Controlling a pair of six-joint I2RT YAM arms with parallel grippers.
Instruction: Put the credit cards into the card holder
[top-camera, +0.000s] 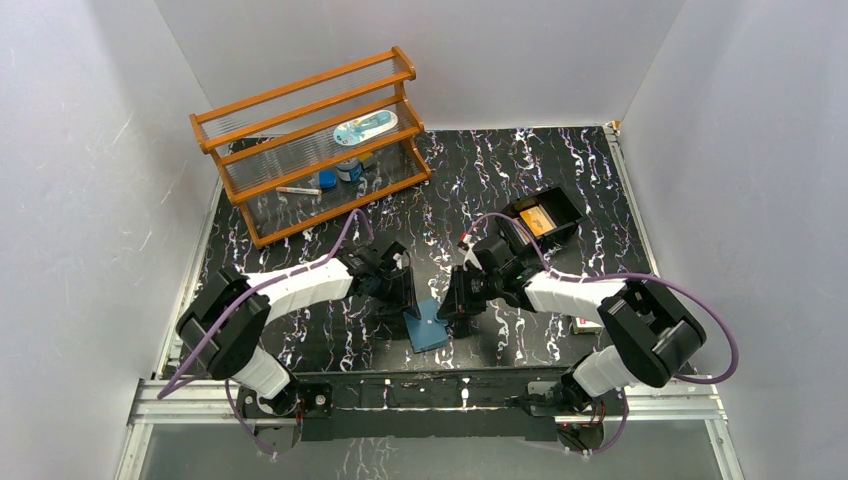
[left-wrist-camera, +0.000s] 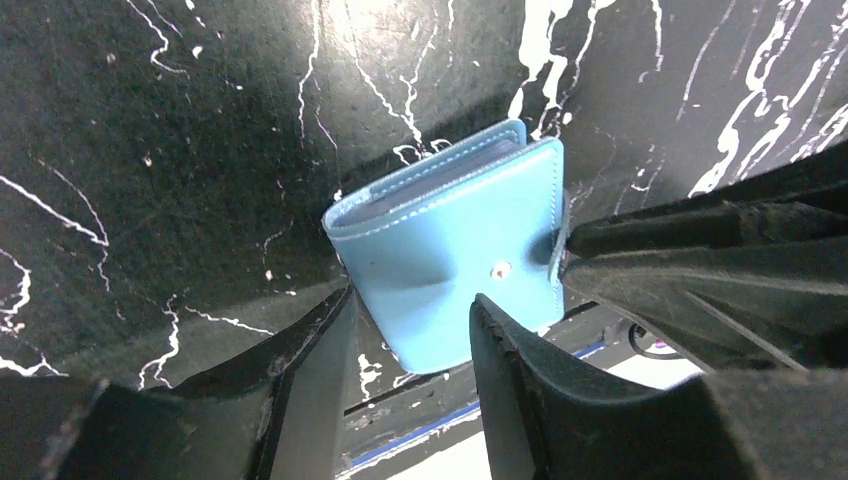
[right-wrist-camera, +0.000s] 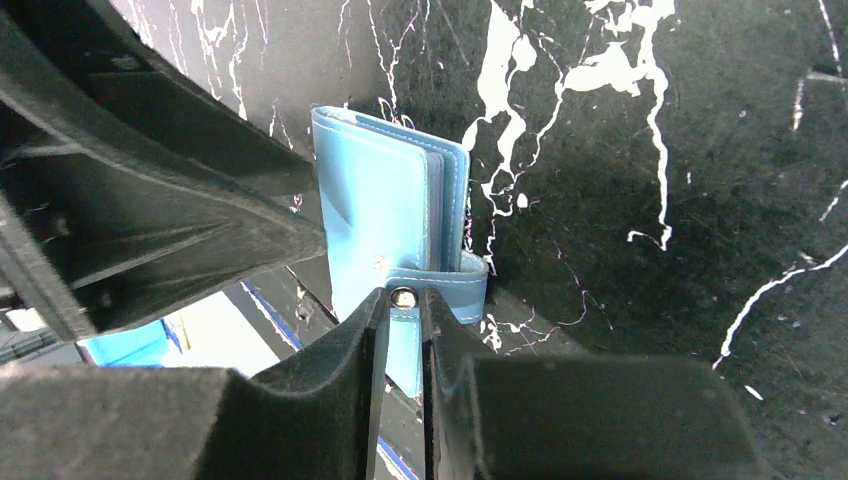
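The light blue card holder (top-camera: 427, 325) lies on the black marble surface between both grippers, with stitched edges and a snap strap. My left gripper is open just over the holder, nothing held between its fingers. My right gripper is at the holder's strap and snap, its fingertips close together, part open; whether they pinch the strap is unclear. In the left wrist view the right gripper's dark fingers touch or nearly touch the holder's strap side. No credit cards can be made out clearly.
A wooden rack (top-camera: 300, 188) with several items stands at the back left. A black open box (top-camera: 570, 203) with an orange item sits at the right rear. Grey walls bound the sides; the front table edge lies just below the holder.
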